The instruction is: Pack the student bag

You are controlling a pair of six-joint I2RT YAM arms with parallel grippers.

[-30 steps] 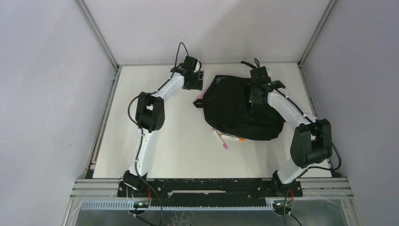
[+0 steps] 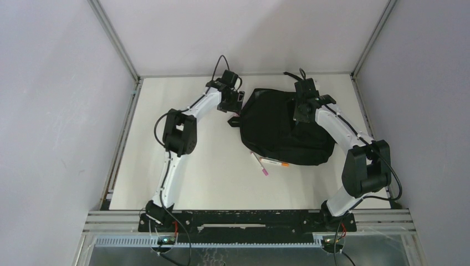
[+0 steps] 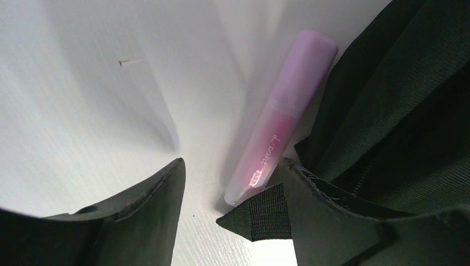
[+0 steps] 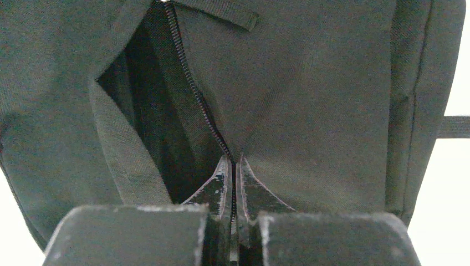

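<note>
The black bag lies on the table with its opening partly spread, the dark gap showing in the right wrist view. At the gap's zippered edge, my right gripper is shut, with the thin edge running between its fingertips. A pink marker with a lilac cap rests on the table along the bag's left side. Over its lower end stands my left gripper, open, one finger on each side of the marker and nothing held. The bag's black fabric tab touches or overlaps the marker's end.
In front of the bag lie a white pen with a pink end and a white marker with an orange end. A bag strap reaches toward the back edge. The table's left and front areas are bare.
My left gripper has moved right and slightly toward the front, arriving over the pink marker beside the bag. The right arm and the bag look unchanged.
</note>
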